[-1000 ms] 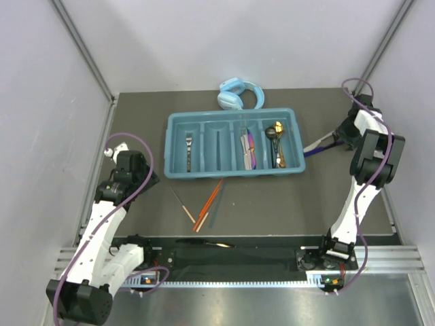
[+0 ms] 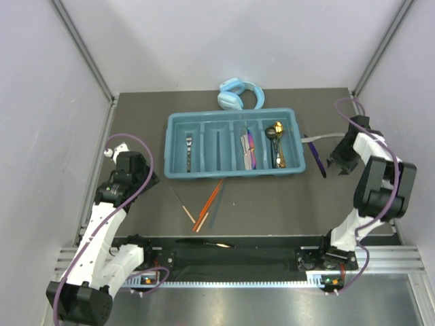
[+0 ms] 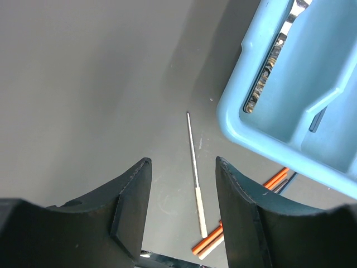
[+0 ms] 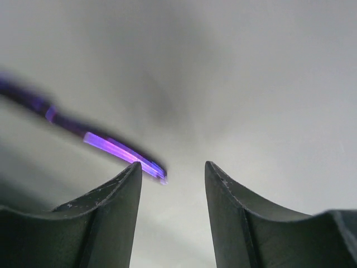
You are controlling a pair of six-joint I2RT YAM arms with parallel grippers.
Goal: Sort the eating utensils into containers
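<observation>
The blue divided tray holds a fork, knives and gold and black spoons in its compartments. A purple-handled utensil and a pale flat utensil lie right of it. My right gripper hovers beside them; in the blurred right wrist view its fingers are apart with nothing held. Chopsticks and a thin pale-handled stick lie in front of the tray. My left gripper stands open over bare table at the left.
Blue headphones sit behind the tray. The table's front edge has a dark strip with a dark utensil on it. The near right of the table is clear.
My right gripper has moved toward the front and slightly left. The purple utensil now lies angled front to back, its back end crossing the pale one. The left arm is still.
</observation>
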